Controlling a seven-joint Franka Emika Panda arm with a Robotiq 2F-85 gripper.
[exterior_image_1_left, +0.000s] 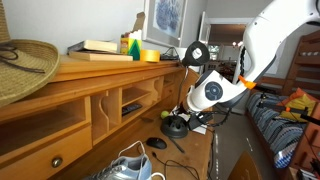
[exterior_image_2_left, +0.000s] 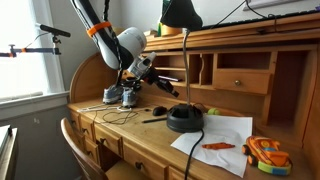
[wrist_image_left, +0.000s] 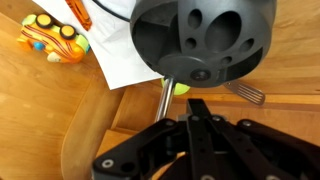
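Note:
My gripper is shut, with nothing showing between its fingers. In the wrist view it points toward a dark lamp base (wrist_image_left: 205, 35) with round hollows, and a metal lamp stem (wrist_image_left: 165, 102) rises at its left. The second exterior view shows the lamp base (exterior_image_2_left: 185, 119) standing on the desk, its dark shade (exterior_image_2_left: 181, 15) overhead. There the gripper (exterior_image_2_left: 174, 91) appears beside the stem; whether it touches the lamp is unclear. The first exterior view partly hides the gripper near the lamp base (exterior_image_1_left: 174, 129).
White paper (exterior_image_2_left: 225, 135) lies by the base with an orange item (exterior_image_2_left: 218, 146) on it. An orange toy vehicle (exterior_image_2_left: 267, 155) sits at the desk's right. A mouse (exterior_image_1_left: 157, 142), cables and a shoe (exterior_image_1_left: 125, 166) occupy the other side. Wooden cubbies (exterior_image_2_left: 245, 79) line the back.

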